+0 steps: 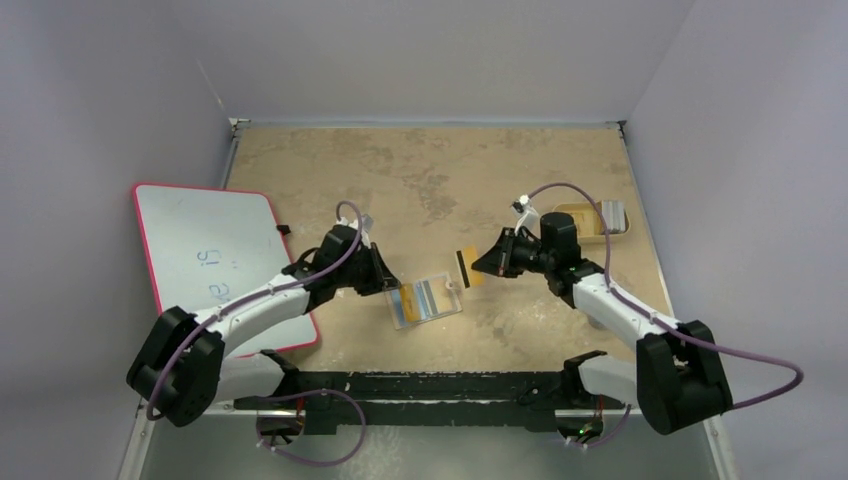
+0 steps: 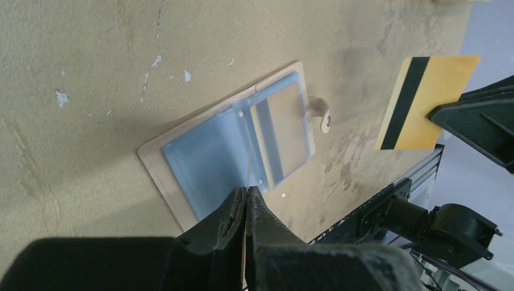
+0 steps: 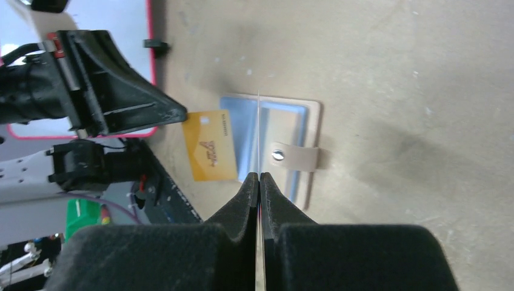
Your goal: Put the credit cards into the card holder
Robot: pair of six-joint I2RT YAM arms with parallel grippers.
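The card holder (image 1: 440,288) lies open on the table, a pale case with blue pockets and a snap strap (image 2: 322,114). Above its left part, my left gripper (image 1: 396,287) is shut on a gold card; in the left wrist view that card is edge-on, a thin line rising from the fingertips. To the holder's right, my right gripper (image 1: 475,267) is shut on a yellow card with a black stripe (image 2: 422,103), held above the table. In the right wrist view this card is only a thin edge. Whether the gold card touches the holder cannot be told.
A shallow box (image 1: 577,211) with grey items stands at the far right. At the left lies a whiteboard (image 1: 205,250) with a red rim, partly under the left arm. The back middle of the table is bare.
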